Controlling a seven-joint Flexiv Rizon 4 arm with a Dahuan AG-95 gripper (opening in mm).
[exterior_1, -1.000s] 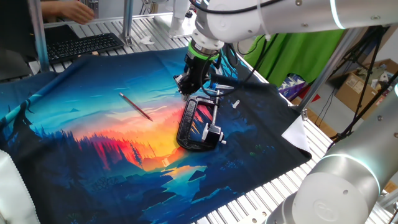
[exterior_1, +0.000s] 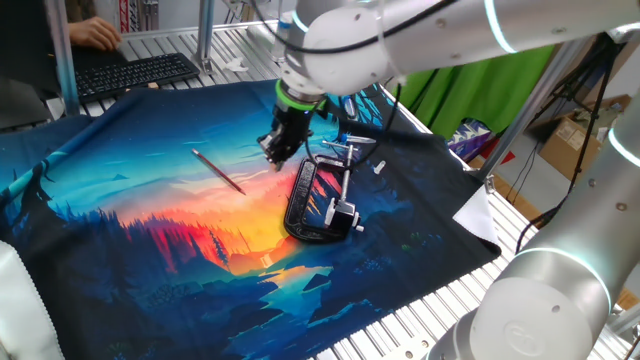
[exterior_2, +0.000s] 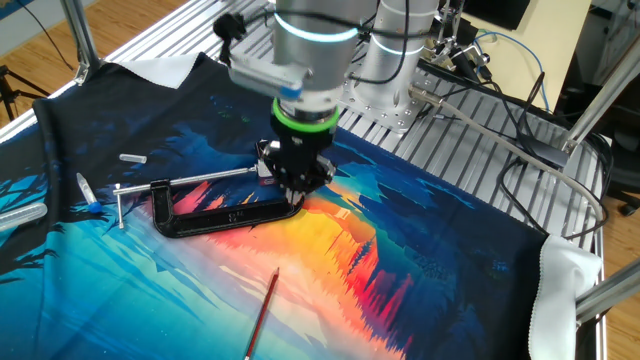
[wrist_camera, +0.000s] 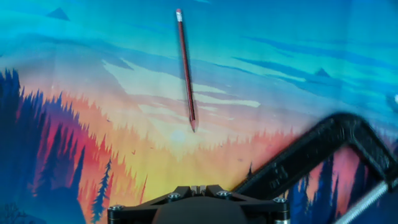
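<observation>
A dark red pencil with a pink eraser lies on the printed cloth; in the wrist view its sharpened tip points down toward my gripper. The fingers meet at the bottom edge of that view, with nothing visible between them. Exterior view 1 has the gripper above the cloth, between the pencil and the black C-clamp. From the other side, the gripper overlaps one end of the clamp, and the pencil lies apart, nearer that camera.
Beyond the clamp lie a small clear piece, a blue-tipped tube and a clear tube. A keyboard with a person's hand is at the back left. Much of the cloth is bare.
My gripper has moved left in exterior view 1, away from the clamp's far end and closer to the pencil. The person's hand has lowered near the keyboard. Pencil and clamp have stayed put.
</observation>
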